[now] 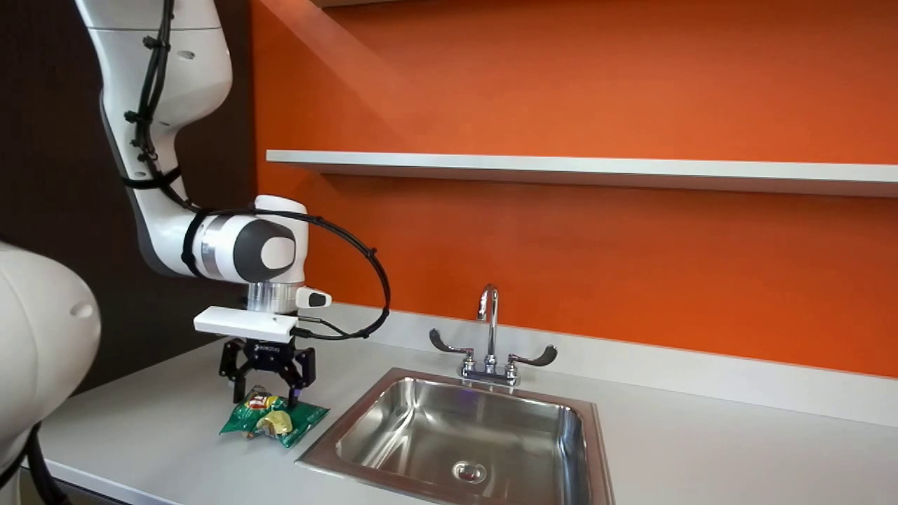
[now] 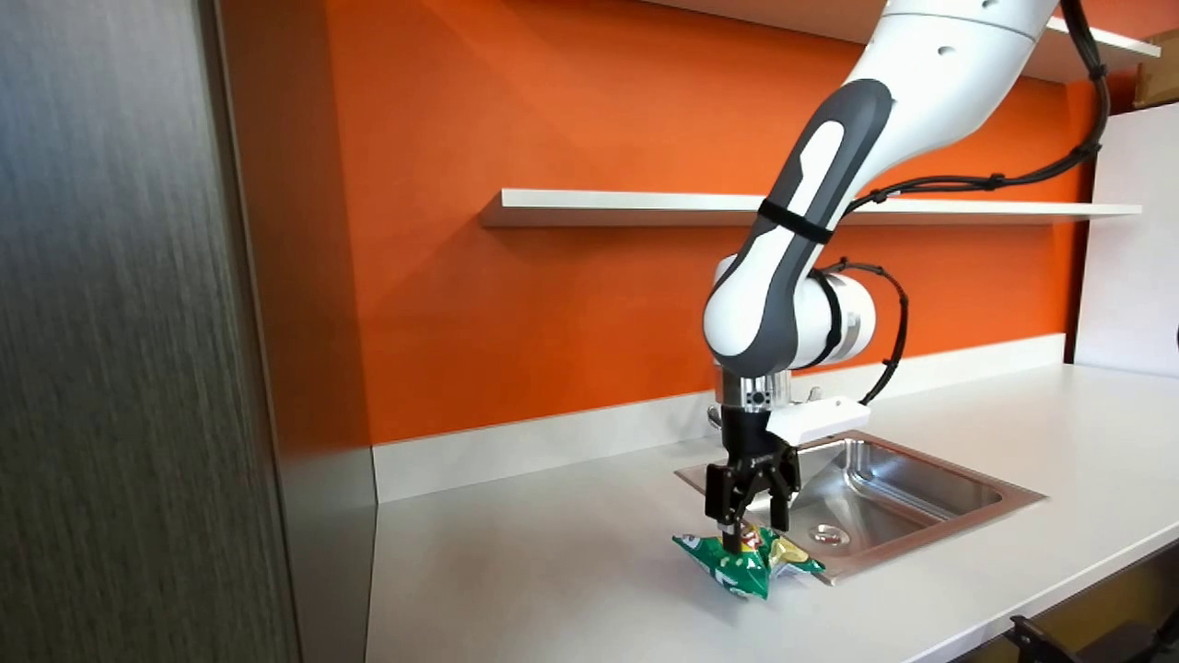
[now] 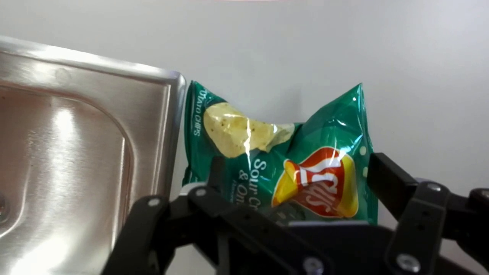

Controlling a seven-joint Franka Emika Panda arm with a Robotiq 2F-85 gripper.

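Note:
A green bag of potato chips (image 1: 273, 418) lies on the counter just left of the sink. In the wrist view the bag (image 3: 256, 156) fills the middle, its red and yellow logo toward the right and one end close by the sink rim. My gripper (image 1: 266, 399) points straight down over the bag, fingers apart, one finger near each end of it. From the other side, the gripper (image 2: 756, 537) is seen low at the bag (image 2: 738, 569), its fingertips at about the bag's height. Whether the fingers touch the bag cannot be made out.
A steel sink (image 1: 337, 454) is set in the counter (image 1: 715, 438), with a faucet (image 1: 490, 337) and two handles behind it. A white shelf (image 1: 589, 165) runs along the orange wall. The counter left of the bag is bare.

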